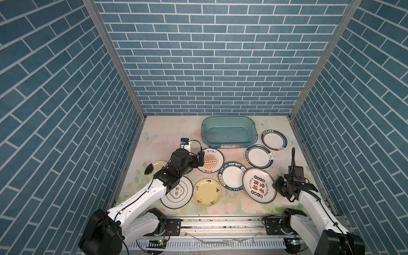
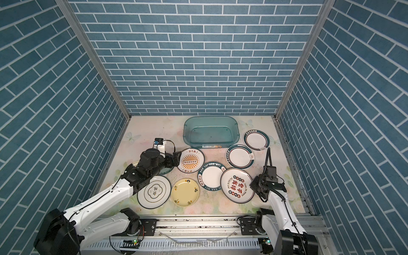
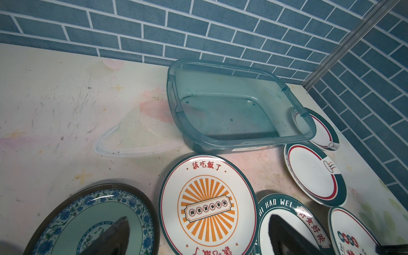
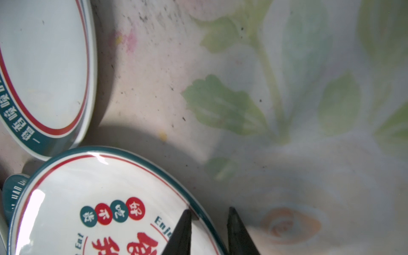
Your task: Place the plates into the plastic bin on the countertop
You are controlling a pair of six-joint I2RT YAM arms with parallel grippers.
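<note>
The large white plate with red characters lies at the right front, overlapping a teal-rimmed plate. In the right wrist view its rim runs between the two parted fingers of my right gripper, with one finger over the plate and the other outside it. My left gripper is open and empty, above the countertop between the blue-patterned plate and the orange sunburst plate. At the back stands the clear teal plastic bin, empty.
More plates lie around: a yellow one, a white one with a grey pattern, and two teal-rimmed ones near the bin's right side. Bare countertop shows left of the bin. Brick-patterned walls enclose three sides.
</note>
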